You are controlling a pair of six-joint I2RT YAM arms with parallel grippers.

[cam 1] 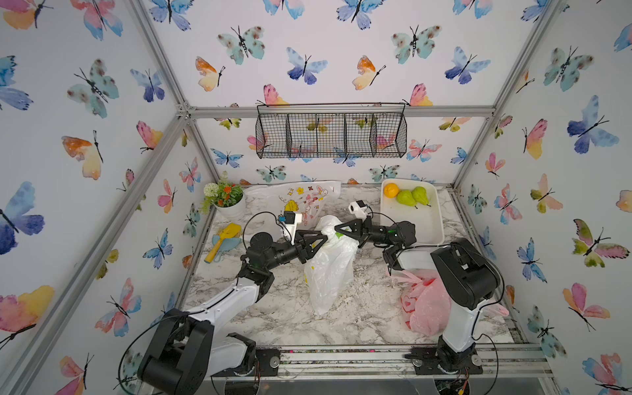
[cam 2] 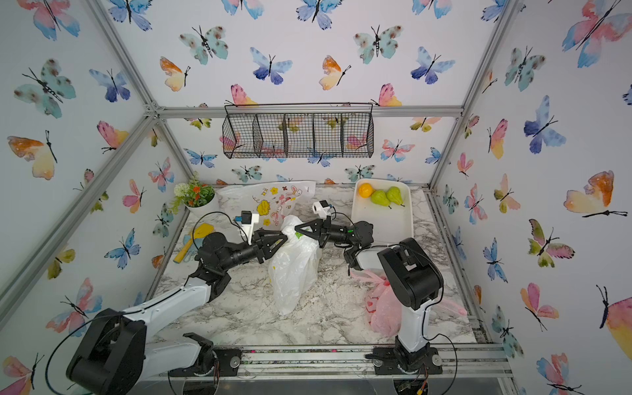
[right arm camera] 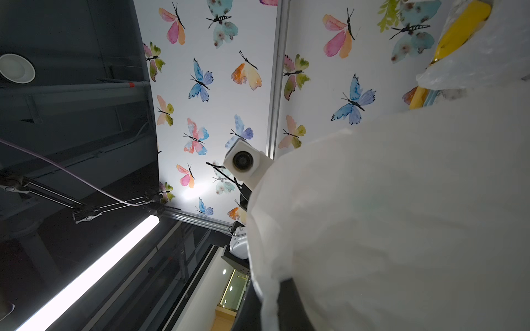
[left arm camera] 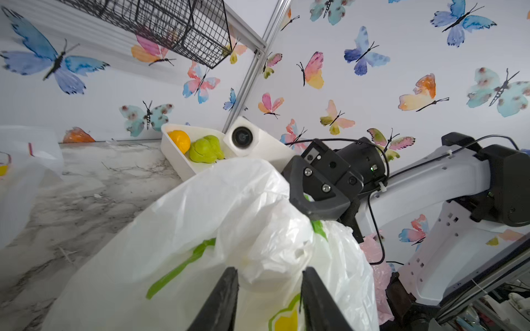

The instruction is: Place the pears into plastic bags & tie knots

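A white plastic bag [cam 1: 329,276], with green and yellow print, hangs bunched over the middle of the table. My right gripper [cam 1: 338,229] is shut on its upper part; white film shows pinched between the fingers in the right wrist view. From the left, my left gripper reaches close against the bag, its fingers [left arm camera: 222,300] apart in front of the bunched plastic. Whether any film lies between them, I cannot tell. Two green pears [cam 1: 406,198] lie in the white tray [cam 1: 429,227] at the back right. The bag's contents are hidden.
Beside the pears is an orange [cam 1: 391,190]. A pink bag [cam 1: 428,306] lies under the right arm. A printed clear bag [cam 1: 263,192], flower pot [cam 1: 230,208] and yellow-handled tool [cam 1: 220,245] occupy the back left. The front left tabletop is clear.
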